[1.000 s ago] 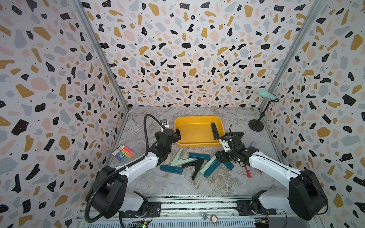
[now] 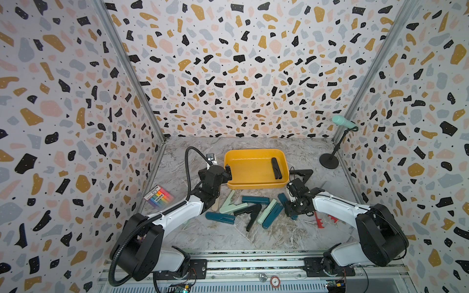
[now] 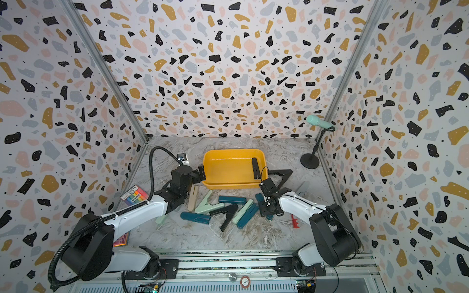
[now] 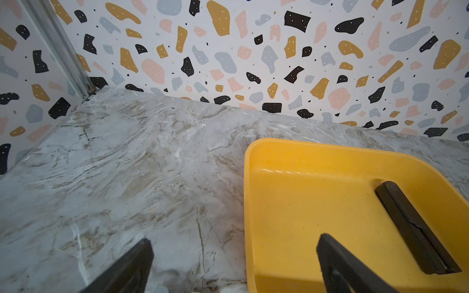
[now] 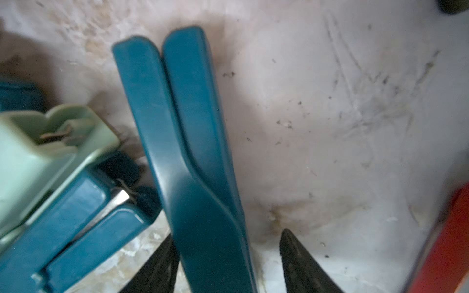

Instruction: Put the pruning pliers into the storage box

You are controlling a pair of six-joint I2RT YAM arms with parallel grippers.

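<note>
A long dark-blue two-armed tool (image 5: 190, 161), apparently the pliers, lies on the table in the right wrist view. My right gripper is down around its near part, partly open. Its left finger (image 5: 161, 268) is close against the tool's left side, while a gap shows before the right finger (image 5: 300, 268). In the top left view that gripper hides much of the tool. The yellow storage box (image 2: 254, 185) stands at the back centre with a black tool (image 2: 276, 168) inside. My left gripper is open and empty at the box's left wall.
Left of the right gripper lie a pale green tool (image 5: 44, 151) and another blue one (image 5: 92, 229), close by. Red pieces (image 5: 444, 244) are at the right. A black V-shaped tool (image 2: 254, 214) rests mid-table. A mint-green microphone (image 2: 329, 158) stands at the back right.
My right gripper has come lower and nearer the table's front, over the blue tool, whose far end now shows behind it. The left arm has stayed still.
</note>
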